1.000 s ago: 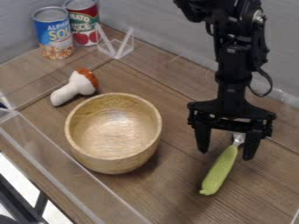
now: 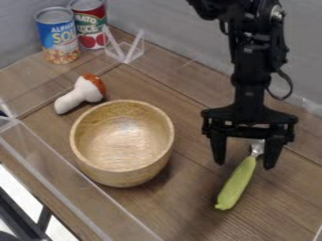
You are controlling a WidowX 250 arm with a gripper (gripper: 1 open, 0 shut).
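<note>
A black gripper (image 2: 246, 158) points down over the wooden table, its two fingers apart on either side of the pale stem end of a green, elongated vegetable (image 2: 235, 186) that looks like a toy corn or zucchini. The vegetable lies diagonally toward the front. To the left sits a wooden bowl (image 2: 122, 141), empty.
A white toy with an orange top (image 2: 78, 93) lies left of the bowl. Two cans, a blue one (image 2: 58, 39) and a red one (image 2: 89, 26), stand at the back left beside a clear plastic piece. A wall runs along the back.
The gripper has shifted very slightly over the vegetable's upper end. The other objects have not moved.
</note>
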